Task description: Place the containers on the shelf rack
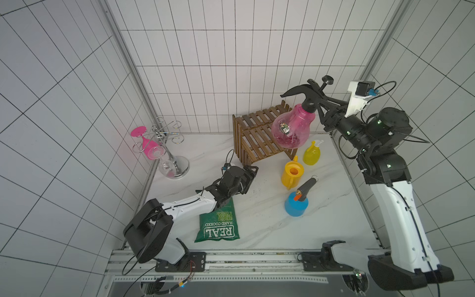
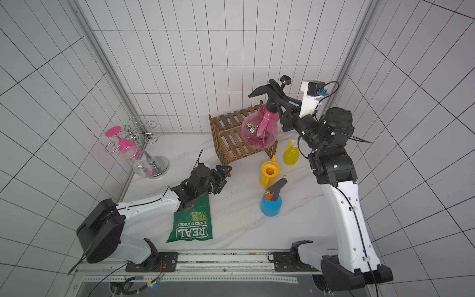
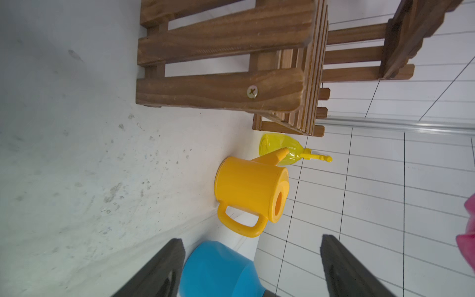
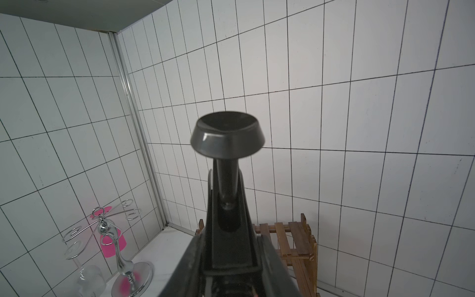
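Observation:
High above the wooden shelf (image 1: pixel 254 143), in front of the tiled wall, hangs a pink spray bottle (image 1: pixel 291 126), somewhat tilted. My right gripper (image 1: pixel 322 106) is shut on its black neck or spray head (image 4: pixel 231 208); the exact contact is hidden. On the table, right of the shelf, stands a yellow watering can (image 1: pixel 293 174), untouched. Low by the shelf's front left corner is my left gripper (image 1: pixel 251 179). Its fingers (image 3: pixel 160 269) stand apart in the left wrist view, with nothing held between them.
A blue spray bottle (image 1: pixel 295 205) stands in front of the yellow can, and a small yellow bottle (image 1: pixel 311 154) behind it. At left are a metal glass rack (image 1: pixel 180 167) and a green crisps bag (image 1: pixel 217 225). The table's front middle is clear.

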